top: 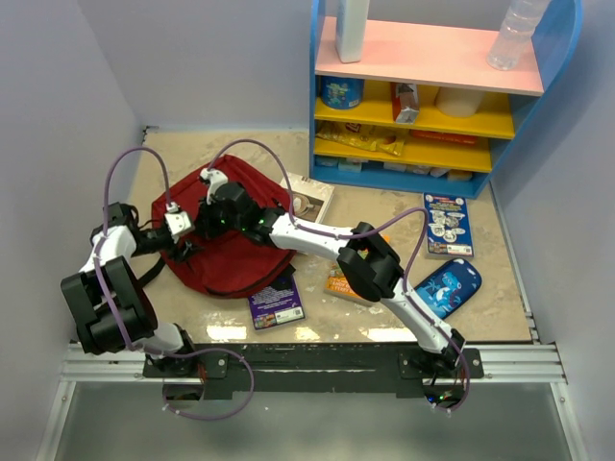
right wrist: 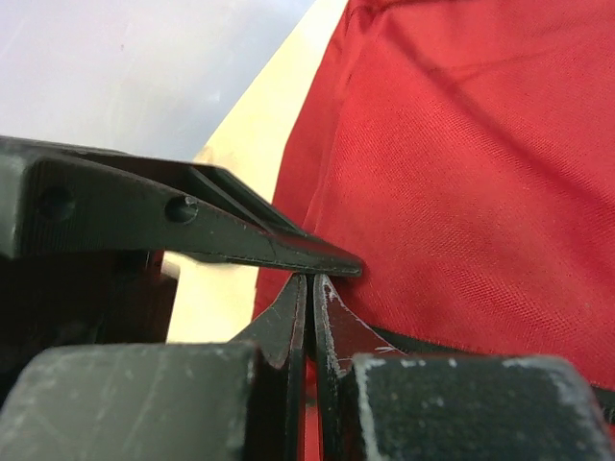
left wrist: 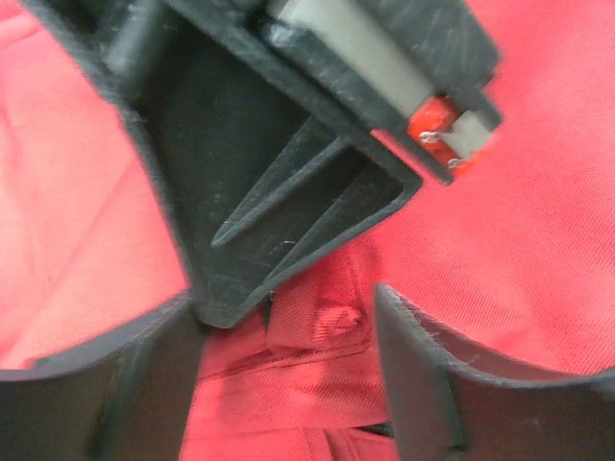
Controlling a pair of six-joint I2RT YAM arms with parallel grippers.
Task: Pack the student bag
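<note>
The red student bag (top: 219,267) lies flat at the left of the table, its opening side edged in black. My left gripper is over the bag's left part, its fingers (left wrist: 480,399) part open. A folded red fabric tab (left wrist: 306,312) shows between those fingertips, with a gap on either side. Near the bag's upper middle, my right gripper is shut, its fingertips together against the red cloth. Whether a thin bit of cloth is pinched there is hidden.
Beside the bag lie a purple book (top: 276,303) and a pale book (top: 309,199), partly under it or the arm. An orange item (top: 344,286) sits under the right arm. Farther right are a dark blue booklet (top: 448,227) and a blue case (top: 448,288). A shelf (top: 428,43) stands behind.
</note>
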